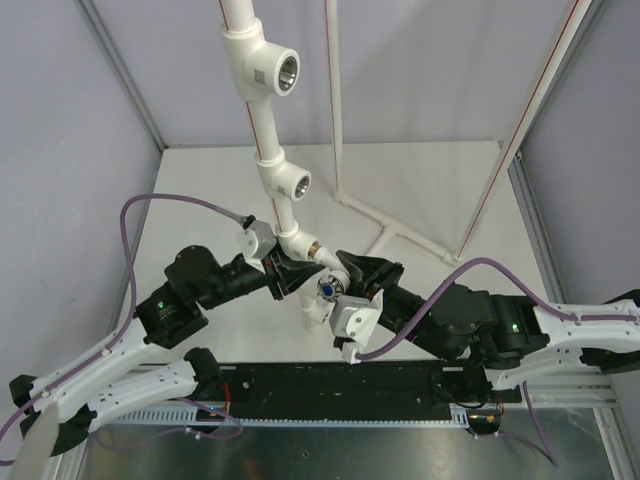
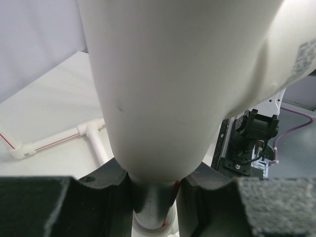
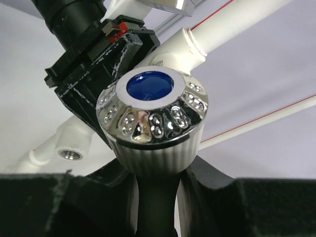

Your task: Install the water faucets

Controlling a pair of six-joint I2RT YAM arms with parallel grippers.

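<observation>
A white upright pipe (image 1: 262, 130) carries several tee fittings. My left gripper (image 1: 292, 278) is shut around this pipe (image 2: 153, 202), just under a tee fitting (image 2: 158, 89) that fills much of the left wrist view. At the third tee down sits a white faucet (image 1: 330, 262), a ring of brass thread showing at the joint. Its chrome knob (image 3: 150, 116) with a blue cap faces the right wrist camera. My right gripper is shut on the faucet behind the knob; its exact contact is hidden by the knob. In the top view the right fingers (image 1: 368, 270) lie beside the faucet.
Two upper tees (image 1: 275, 70) on the same pipe have open metal-lined sockets. Thinner white pipes (image 1: 395, 228) run behind on the white board (image 1: 460, 190). Both grippers are close together at the third tee down, leaving little room between them.
</observation>
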